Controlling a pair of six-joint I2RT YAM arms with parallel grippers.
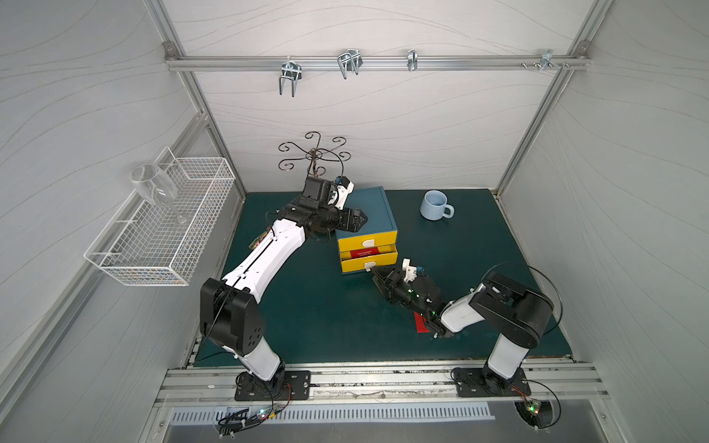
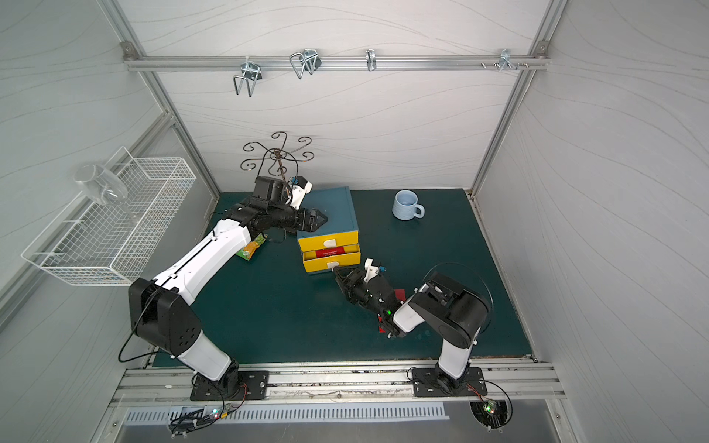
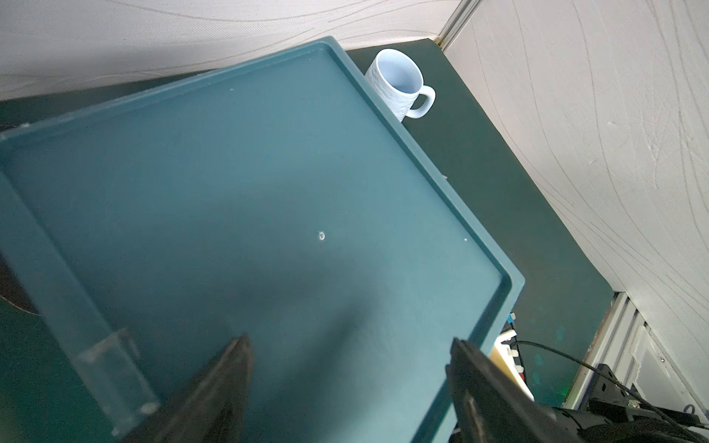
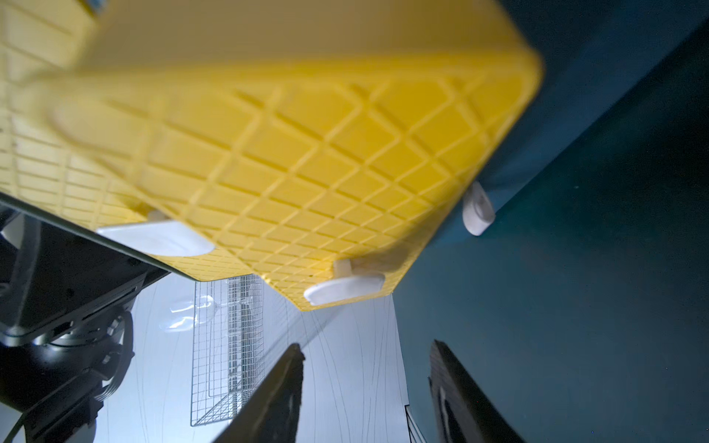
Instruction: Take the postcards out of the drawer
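The blue drawer unit [image 1: 369,208] has two yellow drawers. Its lower drawer [image 1: 375,261] is pulled out a little, showing a red item [image 1: 363,251] inside. My left gripper [image 1: 352,219] is open over the unit's blue top [image 3: 317,192]. My right gripper stands open just in front of the lower drawer's white handle [image 4: 344,288], nothing visible between its fingers. A red card [image 1: 422,325] lies on the table, partly hidden by the right arm.
A blue mug [image 1: 432,208] stands right of the unit. A wire basket [image 1: 147,269] with a glass hangs on the left wall. The table's front left is clear.
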